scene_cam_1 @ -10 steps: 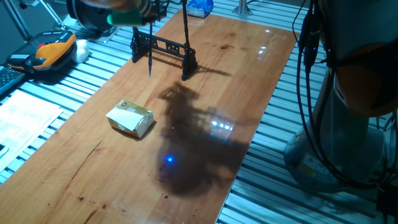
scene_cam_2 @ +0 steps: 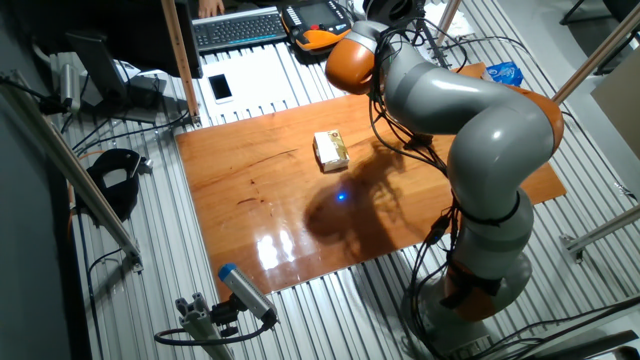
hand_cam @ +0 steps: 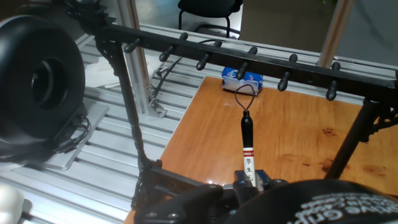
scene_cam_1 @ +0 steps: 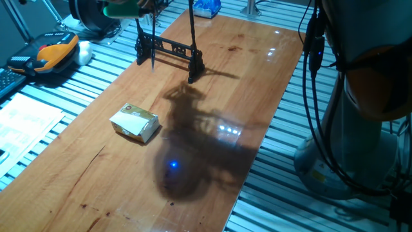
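Note:
In the wrist view a writing brush stands upright, with a black top end, a white label with dark characters and a thin dark cord loop. My gripper is shut on its handle, low in that view. Behind and above, the black rack carries a crossbar with several pegs. The loop's top shows just below one middle peg; whether they touch I cannot tell. The brush points tip down beside the rack's base in exterior view 1, where the gripper's fingers are not clearly visible.
A small white and yellow box lies on the wooden board, clear of the rack. A blue packet rests at the board's far end. An orange and black device sits off the board's left side. Much of the near board is bare.
In exterior view 1 the brush has shifted slightly left and up, together with the part of the arm above it. The rack and the box have stayed put.

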